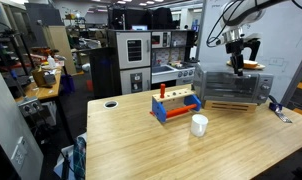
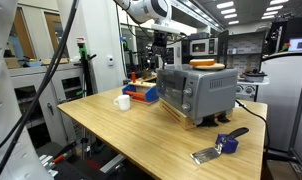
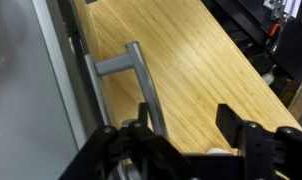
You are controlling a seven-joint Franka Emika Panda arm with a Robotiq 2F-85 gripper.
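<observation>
A silver toaster oven (image 2: pixel 203 92) stands on the table, its door slightly open. In the wrist view its grey bar handle (image 3: pixel 143 80) runs down toward my left finger, in front of the oven's front face (image 3: pixel 31 100). My gripper points down beside the oven front, with its dark fingers spread and wooden tabletop showing between them. The handle's lower end passes close to the left finger; whether they touch is unclear. From exterior view 1, the gripper (image 1: pixel 237 69) appears at the oven's upper front.
A white mug (image 1: pixel 199 125) and a blue organizer with a red item (image 1: pixel 175 103) stand left of the oven. A plate of food (image 2: pixel 205 62) sits on top of it. A metal spatula (image 2: pixel 206 155) and a blue object (image 2: pixel 226 145) lie nearby. The table's front is clear.
</observation>
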